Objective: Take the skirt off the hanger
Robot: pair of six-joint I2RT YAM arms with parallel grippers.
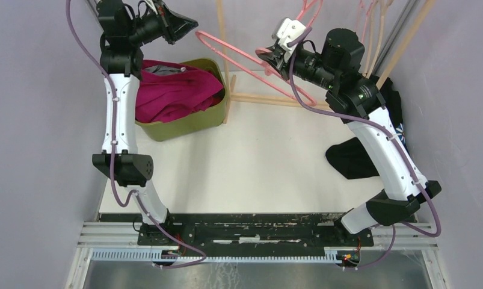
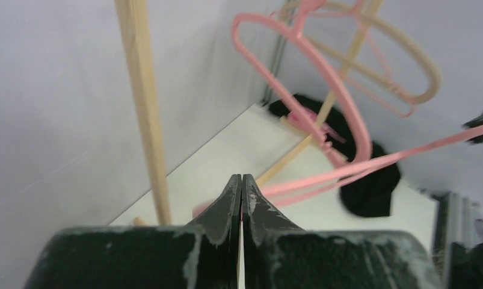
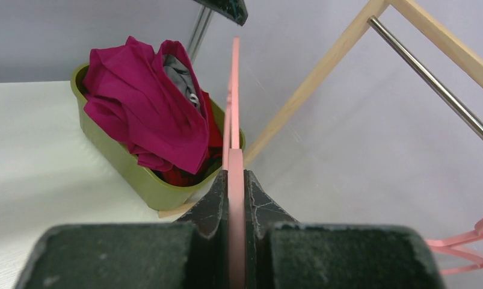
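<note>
My right gripper (image 1: 269, 55) is shut on a pink hanger (image 3: 235, 198), which reaches out leftward through the air; no skirt shows on it in these views. My left gripper is shut above the green bin, just off the hanger's far end in the top view, with nothing visible between its fingertips. The bin (image 1: 178, 129) holds magenta cloth (image 1: 172, 96) with some grey and red fabric.
A wooden rack (image 2: 142, 90) with more pink and beige hangers (image 2: 347, 108) stands at the back. Black fabric (image 1: 347, 159) lies on the right. The middle of the white surface is clear.
</note>
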